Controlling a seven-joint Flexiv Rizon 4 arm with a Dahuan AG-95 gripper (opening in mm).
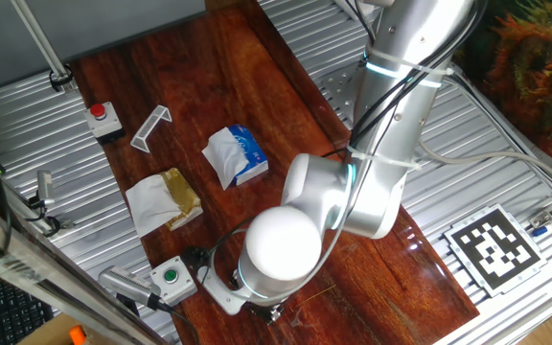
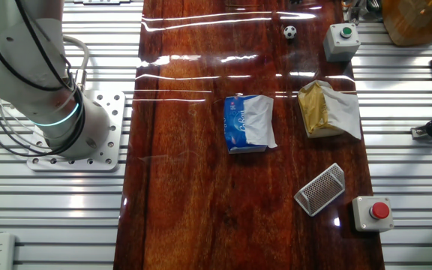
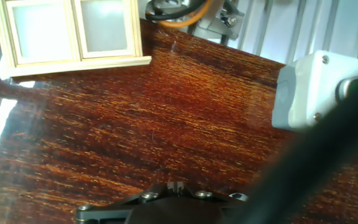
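At the bottom edge of the wrist view is my gripper, its dark fingertips together over the wooden table. Nothing shows between them. Just right of it a small black-and-white ball (image 3: 238, 196) peeks out, partly covered by a blurred dark cable; exterior view 2 shows the whole ball (image 2: 289, 32) on the table. A pale wooden window frame (image 3: 76, 34) with two panes stands at the upper left of the wrist view. The grey box (image 3: 306, 93) with a button is to the right. In exterior view 1 the arm hides my gripper.
A blue tissue pack (image 2: 246, 124) and a gold one (image 2: 322, 112) lie mid-table. Near them are a white perforated holder (image 2: 321, 189) and a red-button box (image 2: 373, 214). The green-button box (image 1: 172, 281) sits at the table's edge. Bare wood (image 2: 193, 202) is free toward the robot base.
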